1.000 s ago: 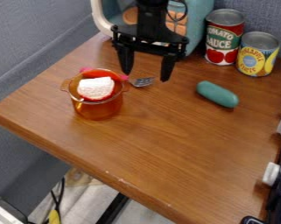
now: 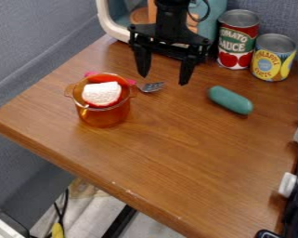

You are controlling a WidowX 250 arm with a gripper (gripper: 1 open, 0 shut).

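My black gripper (image 2: 165, 69) hangs open over the back of the wooden table, with nothing between its fingers. Left of it sits an orange pot (image 2: 103, 111) holding red and white items (image 2: 101, 93), with a pink piece at its back rim. A small metal fork (image 2: 152, 86) lies on the table beside the pot, below the gripper. A teal oblong object (image 2: 230, 100) lies to the right.
A tomato can (image 2: 236, 42) and a yellow can (image 2: 273, 61) stand at the back right. A light blue container (image 2: 112, 20) is behind the arm. A black stove (image 2: 293, 200) lines the right edge. The table's front is clear.
My gripper has shifted slightly, rising and moving right over the last second or so. The objects on the table have not visibly moved.
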